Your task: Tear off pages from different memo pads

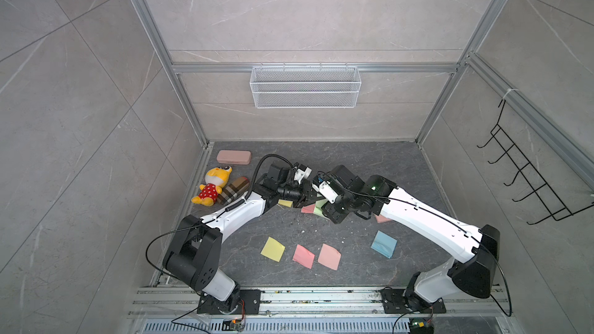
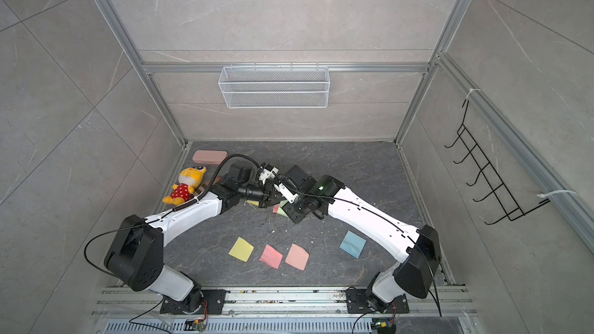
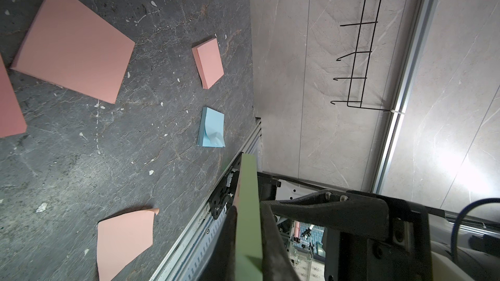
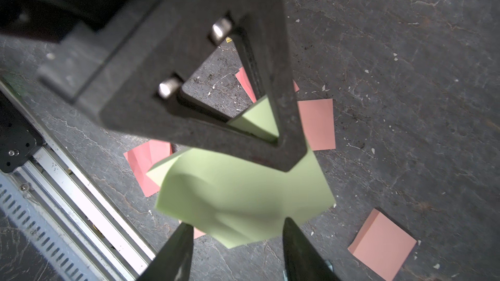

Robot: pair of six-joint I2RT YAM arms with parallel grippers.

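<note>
Over the middle of the floor both grippers meet. My left gripper is shut on a green memo pad (image 3: 249, 187), seen edge-on in the left wrist view; in the right wrist view the pad's top (image 4: 229, 197) shows under the black fingers. My right gripper has its fingertips apart at the pad's lower edge; whether they touch paper is unclear. On the floor lie pink pads (image 4: 380, 244) and a blue pad (image 3: 211, 127); yellow (image 1: 273, 248), pink (image 1: 303, 256) and salmon (image 1: 329, 257) sheets lie along the front.
At the back left are a pink case (image 1: 234, 157), a yellow plush toy (image 1: 213, 182) and a plaid item (image 1: 238, 185). A white wire basket (image 1: 305, 87) hangs on the back wall, a black hook rack (image 1: 526, 173) on the right. The back right floor is clear.
</note>
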